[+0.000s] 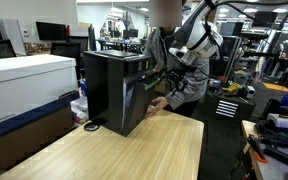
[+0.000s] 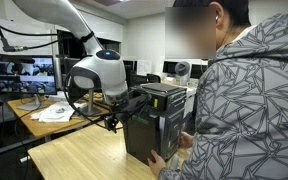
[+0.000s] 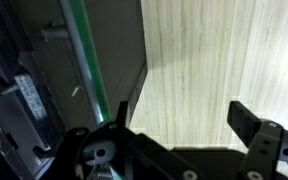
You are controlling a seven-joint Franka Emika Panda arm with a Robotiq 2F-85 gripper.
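A tall dark cabinet-like box [image 1: 116,90] stands upright on the wooden table [image 1: 114,155]. Its green-edged side [image 3: 85,50] fills the left of the wrist view. My gripper is open, with bare table between its fingers. In the first exterior view the white arm [image 1: 199,42] reaches in from the right, its gripper end close to the box's front. A person [image 2: 244,100] is beside the box, with a hand [image 2: 156,163] at its lower part. Whether the gripper touches the box cannot be told.
White storage boxes [image 1: 26,88] stand at the left of the table, and a small black ring [image 1: 91,126] lies in front of the dark box. The table's near middle is clear. Papers [image 2: 59,116] lie on a desk behind the arm.
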